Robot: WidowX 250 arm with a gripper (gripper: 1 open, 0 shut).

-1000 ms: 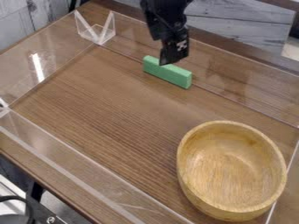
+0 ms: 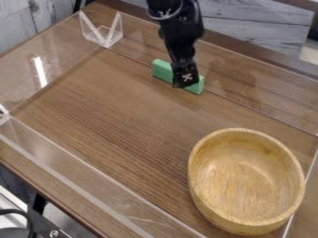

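Observation:
A green rectangular block (image 2: 165,70) lies on the wooden table toward the back centre. My gripper (image 2: 183,76), black, reaches down from the top with its fingertips at the block, over its right part. Whether the fingers are open or closed on it is hard to tell.
A yellow bowl (image 2: 245,177) sits at the front right. A clear plastic rack (image 2: 102,30) stands at the back left. The middle and left of the table (image 2: 112,121) are otherwise clear. A black cable is at the bottom-left edge.
My gripper has come down from above and behind the green block to reach it. The block appears to lie in the same place.

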